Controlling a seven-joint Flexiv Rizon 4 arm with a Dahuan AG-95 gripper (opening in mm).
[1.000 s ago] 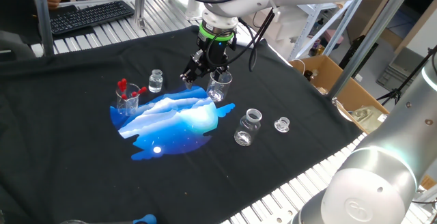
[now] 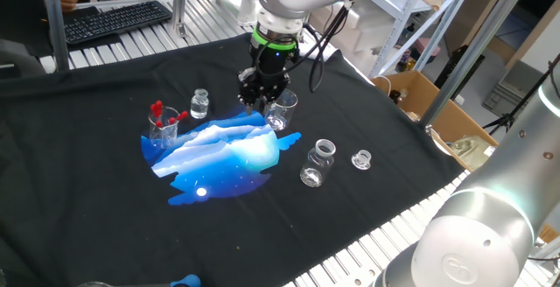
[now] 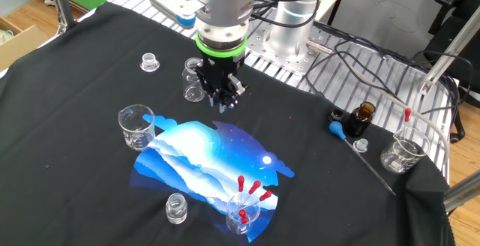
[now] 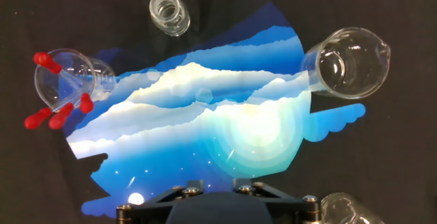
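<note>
My gripper hangs above the table, with a gap between its fingertips and nothing held there. In exterior view 2 the gripper (image 3: pixel 217 105) is over the cloth, just in front of a clear wide-mouthed jar (image 3: pixel 193 88). A blue-and-white landscape picture (image 4: pixel 198 128) lies flat on the black cloth. Around it in the wrist view are a beaker (image 4: pixel 51 80) of red-bulbed droppers at left, a small clear bottle (image 4: pixel 171 18) at top and an empty beaker (image 4: pixel 351 63) at right. The wide-mouthed jar (image 4: pixel 341 210) is cut off at the lower right corner.
A clear glass stopper (image 3: pixel 149 64) sits apart on the cloth. On the robot's base side are a brown bottle (image 3: pixel 361 118), a blue-bulbed dropper (image 3: pixel 337 130) and another beaker (image 3: pixel 403 152) with a red-bulbed dropper. Much of the front cloth (image 3: pixel 67 178) is bare.
In exterior view 1 the gripper has shifted slightly to the right and turned more upright. The glassware and the picture have not moved.
</note>
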